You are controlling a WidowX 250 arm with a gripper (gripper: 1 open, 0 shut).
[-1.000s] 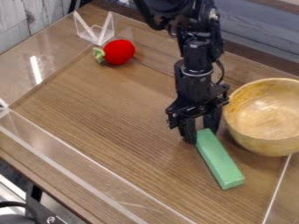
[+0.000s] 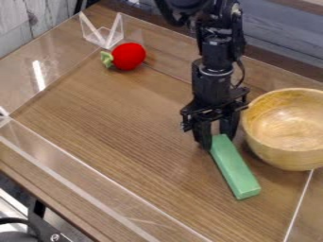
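My black gripper (image 2: 213, 132) reaches down from the top centre, its fingers at the upper end of a green bar (image 2: 233, 170) lying on the wooden table. It looks closed on that end, though the dark fingertips partly hide it. A tan bowl (image 2: 284, 132) sits just right of the gripper, close to it and to the bar.
A red tomato-like object (image 2: 127, 56) with a green part lies at the back left, near a pale wire-like item (image 2: 101, 33). The left and front middle of the table (image 2: 101, 142) are clear.
The green bar has shifted very slightly upward in view, along with the gripper's fingertips. Little else has changed.
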